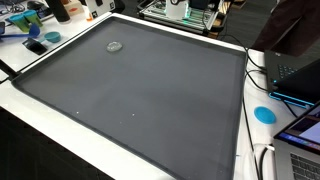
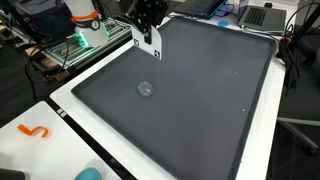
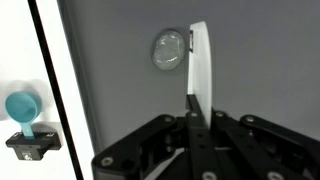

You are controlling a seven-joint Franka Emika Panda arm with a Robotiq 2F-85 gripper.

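My gripper is shut on a white card-like piece, which shows as a narrow strip rising from between the fingers in the wrist view. From exterior view 2, the white piece hangs above the dark mat with small dark marks at its corners. Close by on the mat lies a clear round disc, apart from the piece. Exterior view 1 shows the same disc near the far left of the mat, and only the lower end of the white piece at the top edge.
The dark mat is otherwise mostly clear. Beyond its left edge sits a teal cup beside a small black object. A blue round lid and laptops stand off the mat's right side.
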